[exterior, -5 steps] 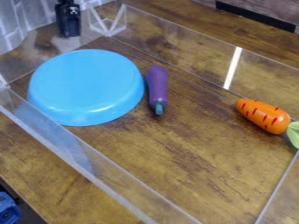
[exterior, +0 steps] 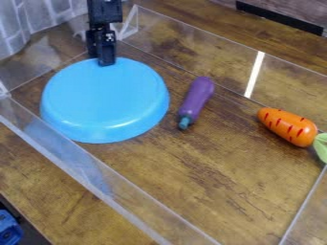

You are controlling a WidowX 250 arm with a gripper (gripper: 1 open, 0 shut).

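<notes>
My dark gripper [exterior: 105, 48] comes down from the top edge at the upper left, its lower end at the back rim of a blue round plate or lid [exterior: 105, 100]. Whether its fingers are open or shut is unclear. A purple toy eggplant [exterior: 197, 100] lies just right of the blue disc, tilted, its tip toward the lower left. An orange toy carrot [exterior: 288, 125] with a green top lies at the right edge.
Clear plastic walls border the wooden surface [exterior: 179, 191] on several sides. A blue object [exterior: 7, 230] sits at the lower left corner. The middle and front of the surface are clear.
My gripper has moved right and down to the disc's back rim. The blue disc has shifted slightly right and toward the front, and the eggplant has moved right and changed its angle.
</notes>
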